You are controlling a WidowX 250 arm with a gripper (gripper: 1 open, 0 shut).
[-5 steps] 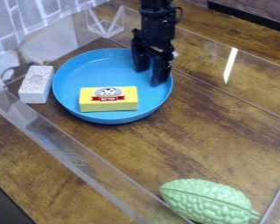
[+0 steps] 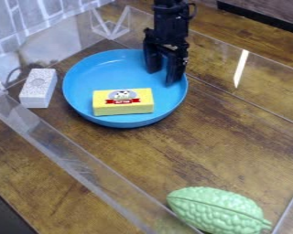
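A blue round plate (image 2: 106, 75) rests on the wooden table inside a clear-walled enclosure, with a yellow butter box (image 2: 122, 101) on its front part. My black gripper (image 2: 164, 71) is low at the plate's back right edge, seemingly open; whether it touches the plate is hard to tell, and nothing clearly shows between its fingers.
A pale speckled block (image 2: 37, 88) lies left of the plate. A green bumpy vegetable toy (image 2: 219, 208) lies at the front right. The table's middle and right (image 2: 222, 128) are otherwise bare. Clear walls run along the left and back.
My gripper and the plate with the butter box have shifted slightly to the right since a second ago.
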